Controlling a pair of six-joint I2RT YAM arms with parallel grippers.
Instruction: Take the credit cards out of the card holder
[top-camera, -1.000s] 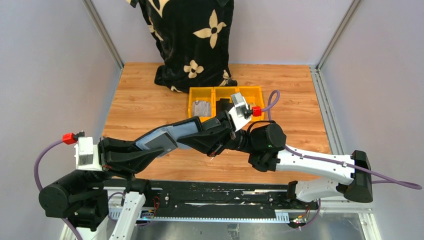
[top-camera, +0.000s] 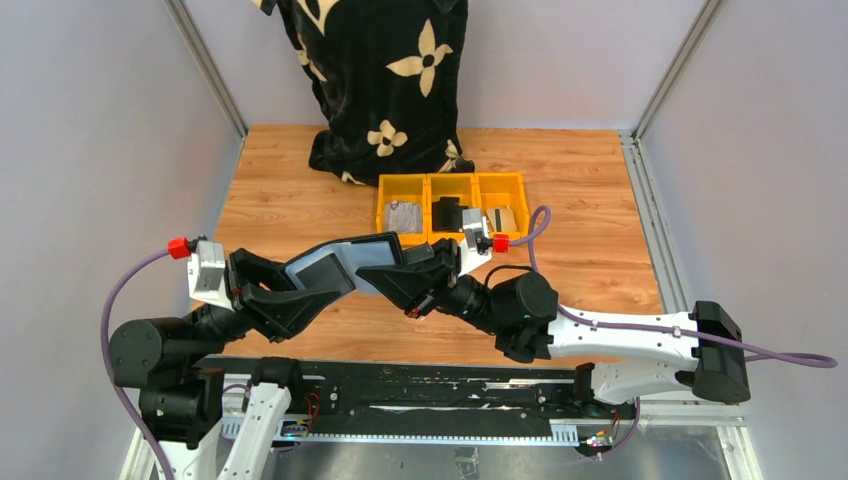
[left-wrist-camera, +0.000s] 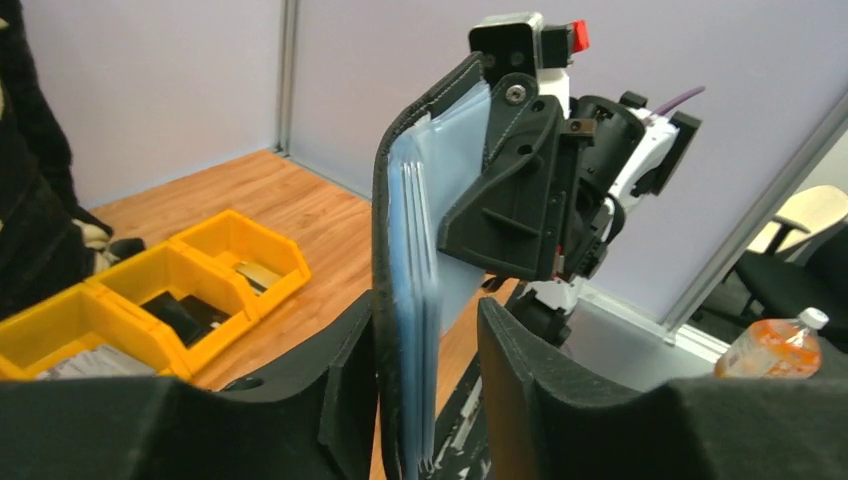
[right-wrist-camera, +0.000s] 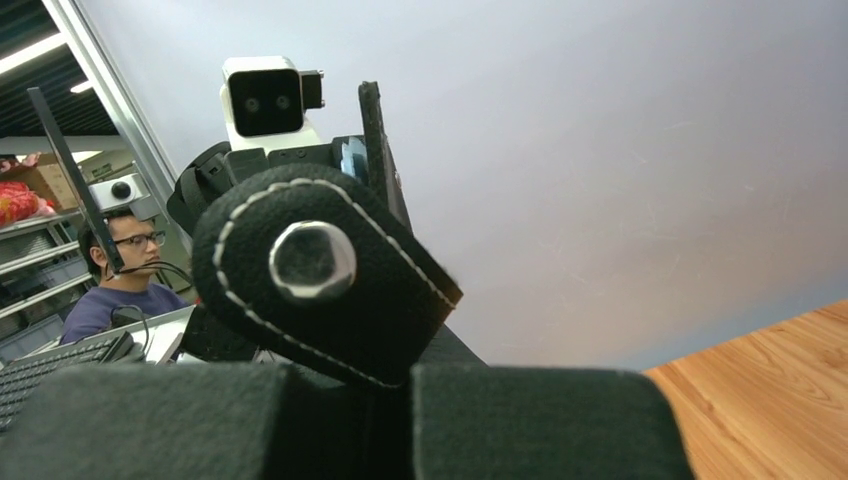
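Held up in the air, the black card holder (top-camera: 350, 240) fans open with pale blue sleeves (left-wrist-camera: 418, 260). A grey card-like rectangle (top-camera: 320, 272) shows near its left end; individual cards are hard to make out among the stacked edges. My right gripper (top-camera: 386, 265) is shut on the holder, and its snap tab (right-wrist-camera: 320, 280) stands just beyond those fingers in the right wrist view. My left gripper is part open around the other end. The holder's black cover runs close against one finger (left-wrist-camera: 345, 390), with a gap between the sleeves and the other.
A yellow three-compartment tray (top-camera: 428, 190) stands at the back, holding a grey item, a black item (top-camera: 447, 213) and a tan one. Behind it hangs a dark flowered cloth (top-camera: 385, 80). Bare tabletop (top-camera: 570, 200) lies to the right.
My left gripper has moved right and slightly up, farther over the holder's end. My right gripper has turned a little and shifted slightly left, still on the holder.
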